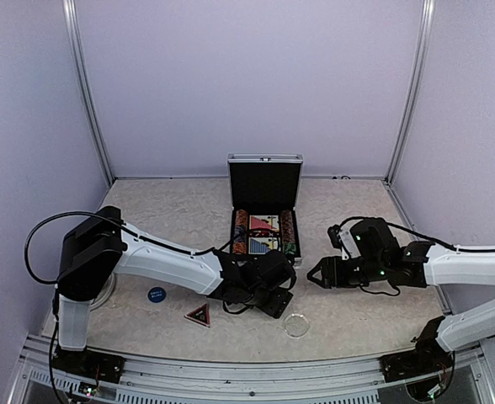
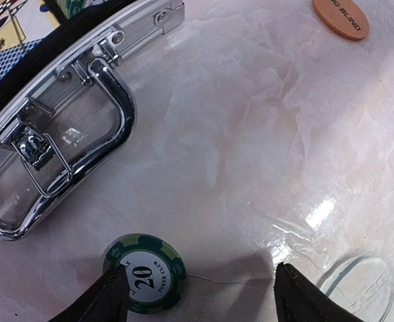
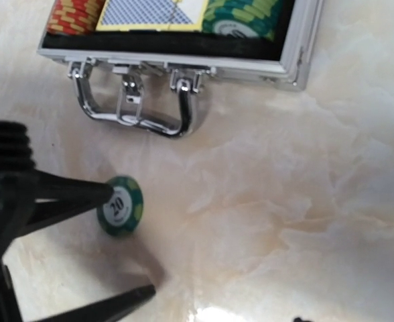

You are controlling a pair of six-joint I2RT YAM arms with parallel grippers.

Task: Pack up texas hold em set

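Observation:
The open silver case point(image 1: 265, 181) holds chip rows and cards; its front edge and handle point(image 3: 177, 131) show in both wrist views. A green 20 chip point(image 2: 143, 282) point(image 3: 118, 204) lies flat on the table before the handle. My left gripper hangs over that chip, open, with one finger at its edge. My right gripper stands open right of it, nothing between its fingers. An orange blind button point(image 2: 339, 15) lies at the upper right of the left wrist view.
A clear disc point(image 1: 296, 326) lies near the front, a triangular red-edged button point(image 1: 199, 315) front left, a blue disc point(image 1: 157, 295) further left. The table's back right is clear.

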